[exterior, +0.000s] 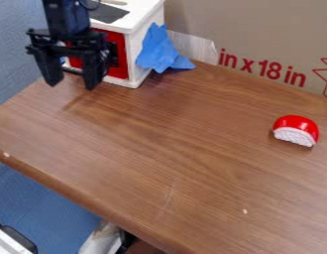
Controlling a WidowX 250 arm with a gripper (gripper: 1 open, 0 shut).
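Observation:
My black gripper (pixel 73 67) hangs at the upper left over the wooden table (pixel 166 169), in front of a white box with a red front (pixel 141 22). Its fingers are spread apart, with nothing seen between them. A blue cloth (pixel 163 52) rests against the box's right side. A red and white brush-like object (pixel 296 129) lies at the right of the table.
A cardboard panel (pixel 246 40) with printed red lettering stands along the back. The middle and front of the table are clear. Blue padding and some white and black items lie beyond the table's lower-left edge.

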